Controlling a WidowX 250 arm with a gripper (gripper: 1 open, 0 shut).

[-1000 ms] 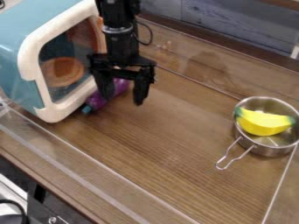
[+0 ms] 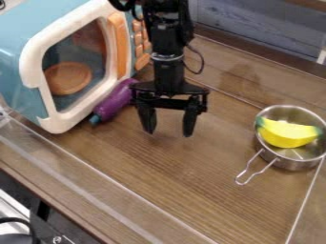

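Note:
My gripper (image 2: 170,118) hangs open near the middle of the table, its two dark fingers apart with nothing between them. Just left of it a purple eggplant (image 2: 116,99) lies on the wood beside a toy microwave (image 2: 32,48), light blue and white with an orange panel and a brown disc inside. At the right, a yellow banana (image 2: 288,132) with green ends sits in a steel pot (image 2: 302,157) whose handle points toward the front.
The wooden table (image 2: 166,191) is clear in front of the gripper and between it and the pot. A grey panel (image 2: 261,33) runs along the back.
My gripper has moved to the right, away from the eggplant and microwave, uncovering more of the eggplant. The pot and banana have not moved.

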